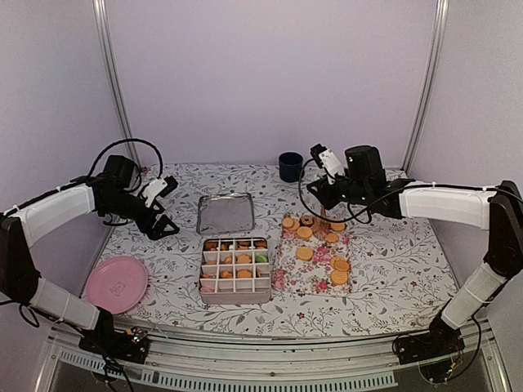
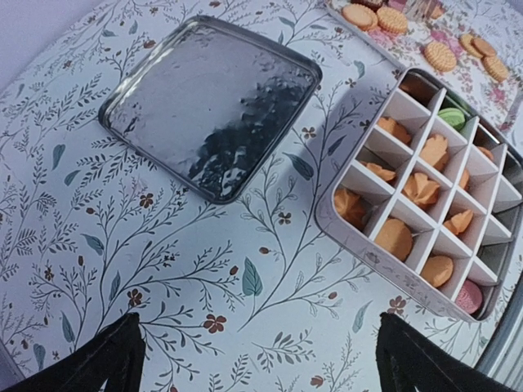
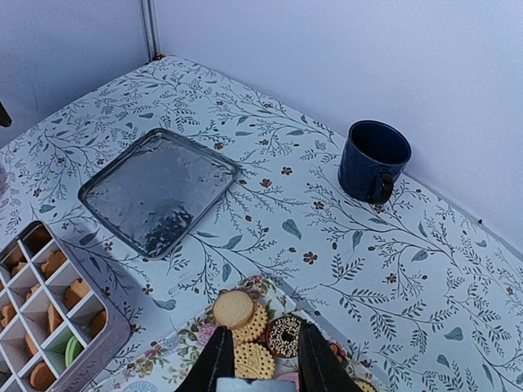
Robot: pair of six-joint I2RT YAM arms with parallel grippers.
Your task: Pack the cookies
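Observation:
A compartment box point(image 1: 235, 299) stands mid-table, its cells holding various cookies, a green one point(image 2: 452, 118) among them. To its right, loose round cookies point(image 1: 304, 254) lie on a pink floral tray point(image 1: 291, 273). My right gripper is over the tray's back part, near a dark ring cookie point(image 3: 283, 336). It is shut on a slim metal utensil point(image 1: 323, 214) that points down toward the cookies; only its pale end point(image 3: 255, 385) shows in the right wrist view. Left of the box, my left gripper hangs open and empty above the tablecloth.
An empty metal tray point(image 1: 225, 215) lies behind the box. At the back stands a dark blue mug point(image 1: 290, 167). A pink plate point(image 1: 117, 285) rests at front left. Bare cloth lies between plate and box.

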